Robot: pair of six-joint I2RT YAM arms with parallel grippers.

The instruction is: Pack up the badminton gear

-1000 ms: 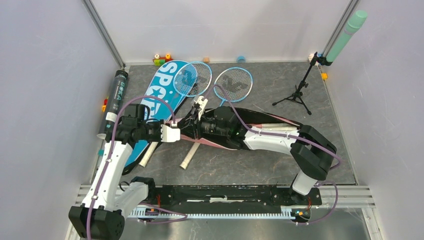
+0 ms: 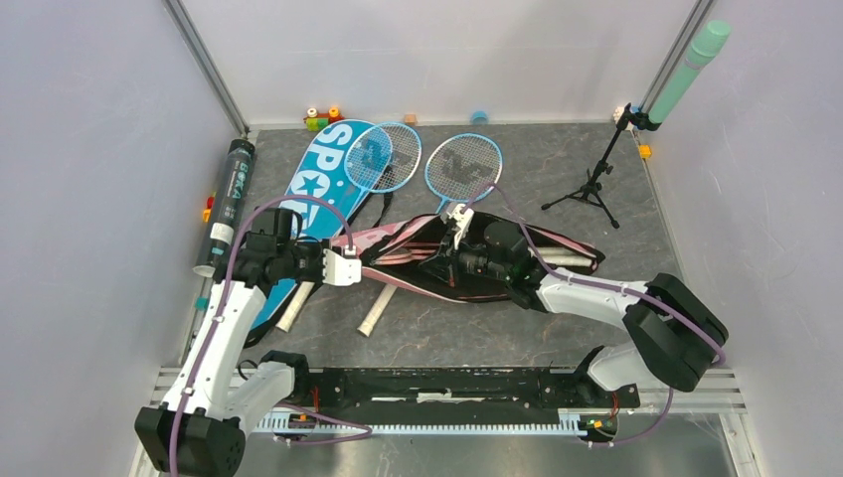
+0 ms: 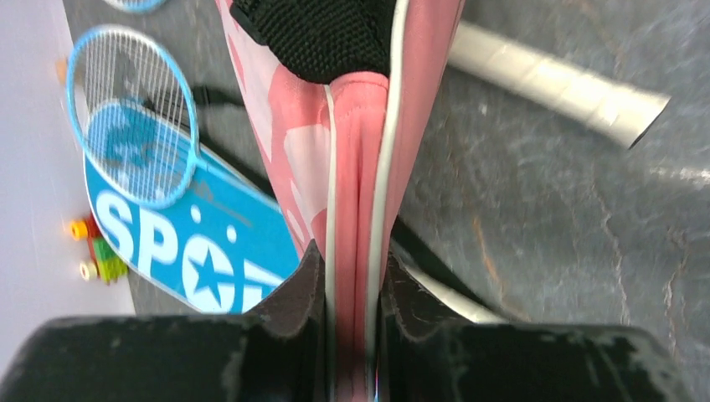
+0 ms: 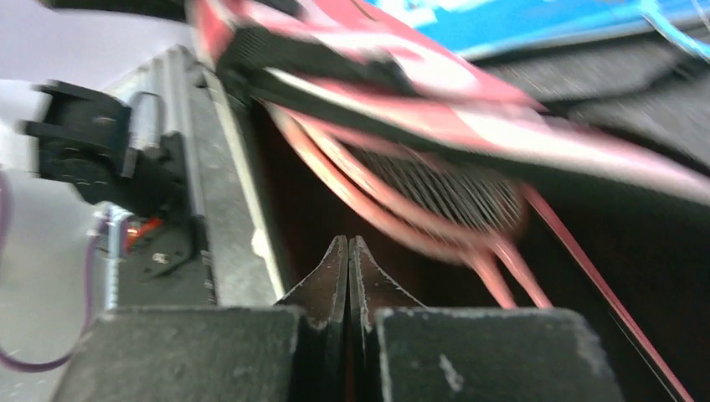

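The pink-and-black racket bag [image 2: 452,295] lies across the middle of the floor, its long mouth gaping. Inside are pink rackets [image 4: 393,224] with heads towards the bag's left end; pale grips [image 2: 567,255] show at its right. My left gripper is shut on the pink, white-piped end of the bag. Over the dark opening, my right gripper has its fingertips pressed together; no object shows clearly between them. Two blue rackets [image 2: 463,167] rest behind the bag, one overlapping a blue racket cover [image 2: 313,169].
A dark shuttlecock tube [image 2: 231,204] lies along the left wall. At the back right stands a black tripod [image 2: 593,184] beside a green tube [image 2: 689,70]. Pale handles [image 2: 376,310] poke out in front of the bag. The front right floor is clear.
My right gripper has moved right along the bag from near the left gripper, and the left part of the opening now shows wider. The left arm has barely moved.
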